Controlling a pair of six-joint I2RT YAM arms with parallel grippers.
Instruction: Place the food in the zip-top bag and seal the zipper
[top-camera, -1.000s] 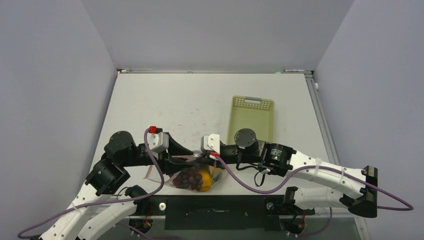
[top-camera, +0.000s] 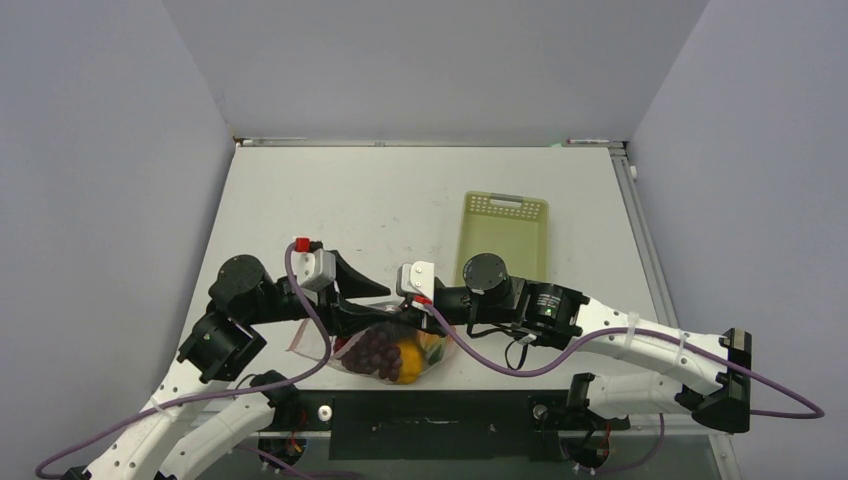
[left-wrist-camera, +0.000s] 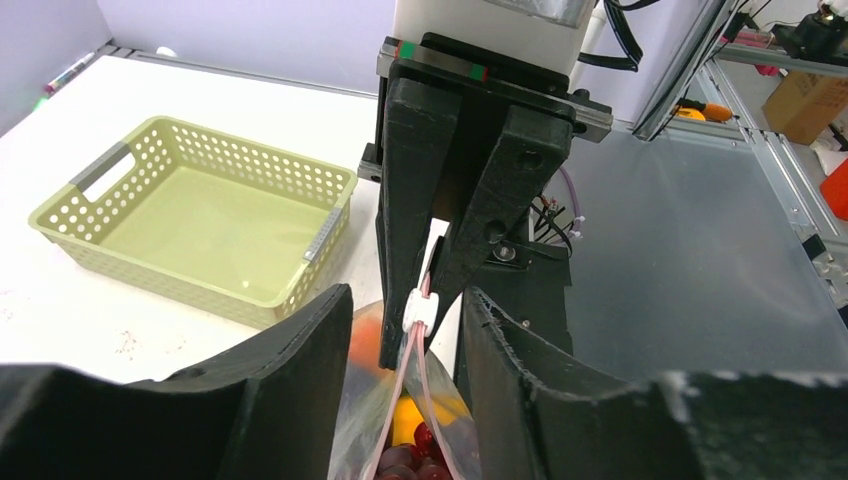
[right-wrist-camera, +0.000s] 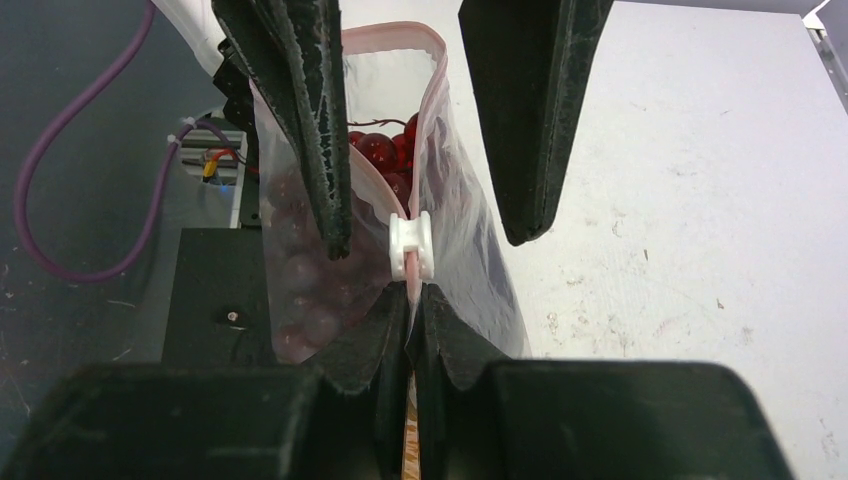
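Observation:
The clear zip top bag (top-camera: 350, 362) stands near the table's front edge, with dark grapes (top-camera: 372, 352) and a yellow food piece (top-camera: 408, 362) inside. My right gripper is shut on the bag's pink zipper edge. Just beyond its tips sits the white zipper slider (right-wrist-camera: 411, 246); past it the bag's mouth gapes, with red grapes (right-wrist-camera: 380, 152) showing. My left gripper is open, its two fingers on either side of the slider and apart from it. In the right wrist view the left fingers (right-wrist-camera: 518, 110) hang above the slider.
An empty green basket (top-camera: 505, 235) stands at the right of the table, behind the right arm. The back and left of the white table (top-camera: 340, 200) are clear. A dark panel (top-camera: 430, 425) lies beyond the front edge.
The left gripper has shifted slightly toward the back of the table and its fingers look a little wider apart than a second ago. The right gripper has moved slightly left.

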